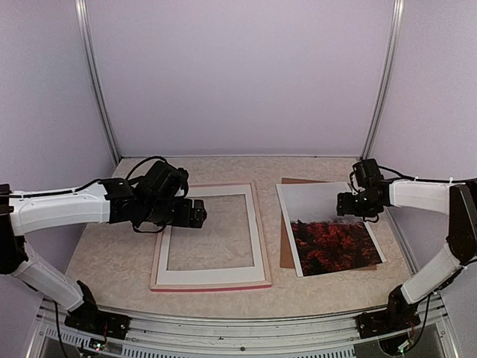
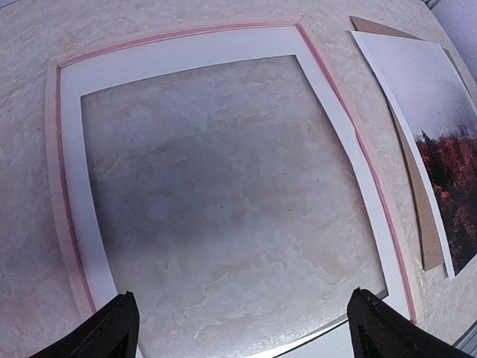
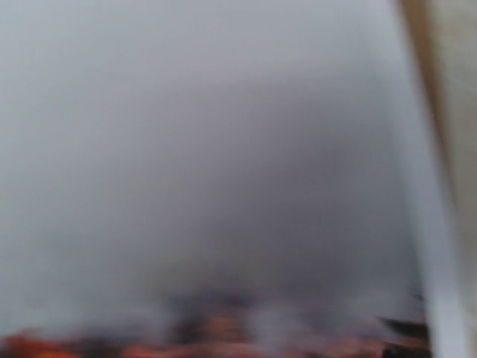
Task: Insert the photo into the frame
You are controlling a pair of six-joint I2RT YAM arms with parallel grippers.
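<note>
The pink frame (image 1: 264, 261) with its white inner border lies flat at centre left; its middle shows bare tabletop pattern. To its right is the photo (image 1: 333, 250), grey sky above dark red trees, lying over a brown board. My left gripper (image 1: 197, 215) hangs over the frame's opening, its two fingers (image 2: 104, 328) wide apart and nothing between them. Above the photo's upper right part is my right gripper (image 1: 346, 204). The right wrist view is filled by the blurred photo (image 3: 186, 149), with only a dark fingertip (image 3: 408, 328) at lower right, so whether that gripper is open or shut is unclear.
The brown board (image 1: 287, 250) sticks out along the photo's left and top edges. A bare strip of table (image 1: 272, 216) separates frame and board. Side walls and a metal rail (image 1: 242, 328) bound the table.
</note>
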